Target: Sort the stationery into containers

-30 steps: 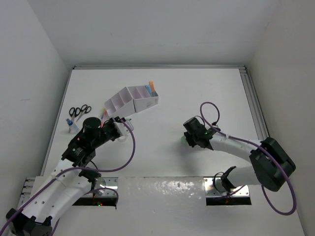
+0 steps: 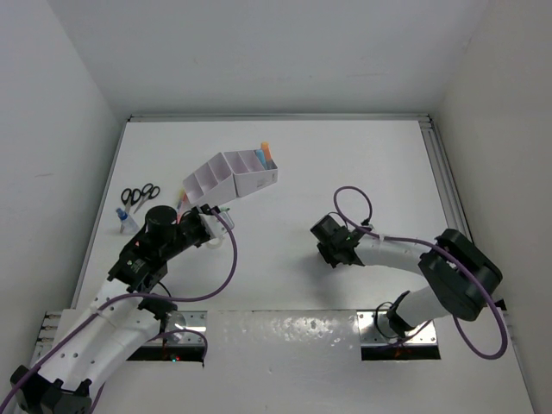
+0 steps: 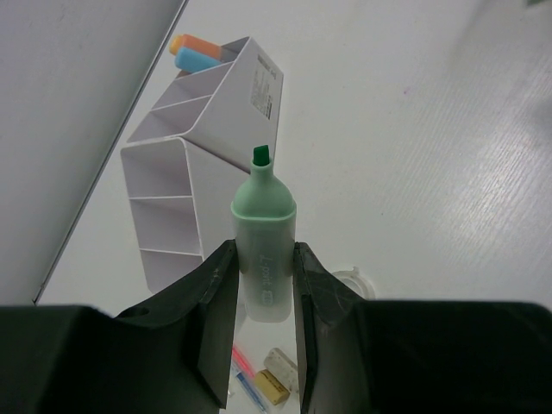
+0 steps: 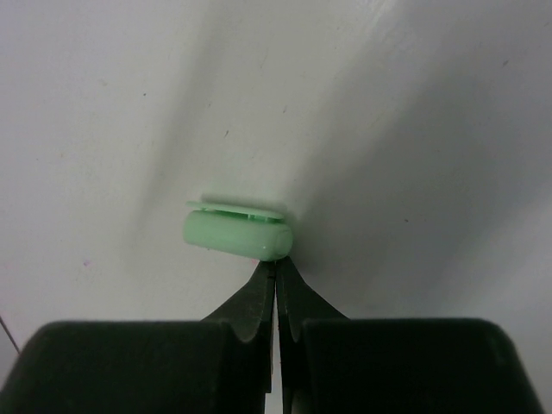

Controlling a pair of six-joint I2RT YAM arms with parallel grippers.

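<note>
My left gripper is shut on the green marker body (image 3: 265, 216), which points its dark green tip upward, uncapped. On the bare white table lies the green marker cap (image 4: 237, 233), clip side away from me in the right wrist view. The closed fingertips of my right gripper meet at the cap's near right end, with nothing between them. From the top view the right gripper (image 2: 326, 259) is low over the table right of centre and hides the cap.
White compartment boxes (image 2: 210, 181) stand at the back; one compartment holds an orange marker (image 2: 266, 151) and a blue marker (image 2: 260, 158). Scissors (image 2: 145, 195) and a blue-capped bottle (image 2: 127, 222) lie at the left. A clear tape ring (image 3: 354, 282) sits below the left gripper. The table's right rear is free.
The right gripper has moved left and a little toward the near side in the top view. Its fingers closed without getting hold of the green marker cap on the table. The left arm is still.
</note>
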